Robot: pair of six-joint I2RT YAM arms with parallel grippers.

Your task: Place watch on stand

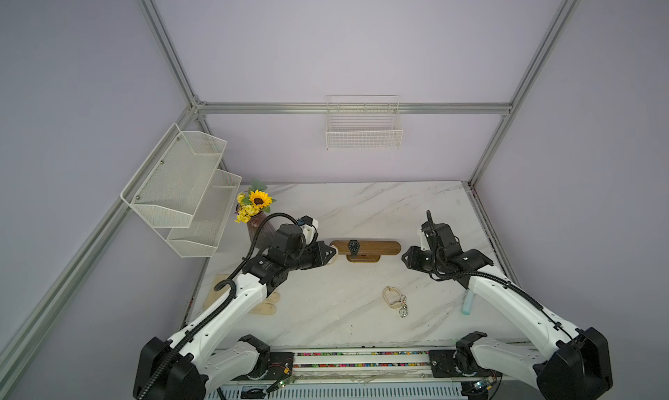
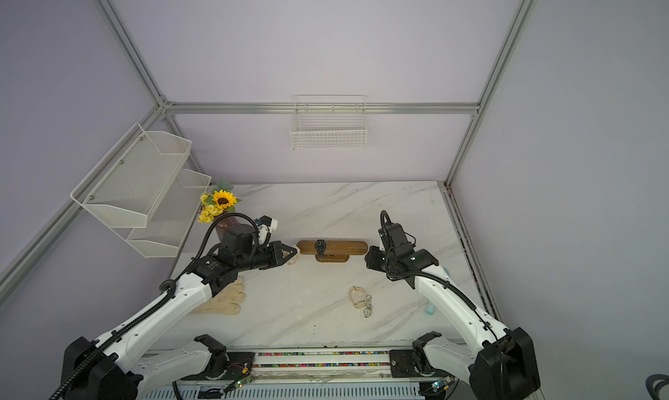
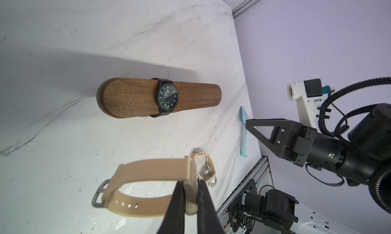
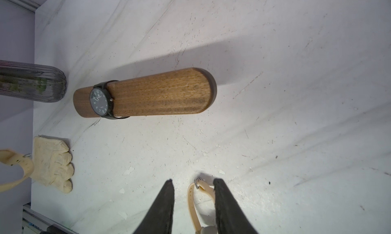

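A wooden stand (image 3: pixel 197 94) lies across the middle of the table, a black watch (image 3: pixel 168 96) around its left part. My left gripper is raised left of the stand, shut on a tan-strapped watch (image 3: pixel 146 168). A second tan-strapped watch (image 4: pixel 191 198) with a silver pendant lies in front of the stand. My right gripper is partly open above it, to the right of the stand, nothing seen between its fingers.
A vase with sunflowers (image 1: pixel 258 199) stands at the back left. A work glove (image 4: pixel 52 162) lies at the front left and a light blue tool (image 3: pixel 244 136) along the right edge. White wire baskets (image 1: pixel 362 131) hang on the walls. The table's back is otherwise clear.
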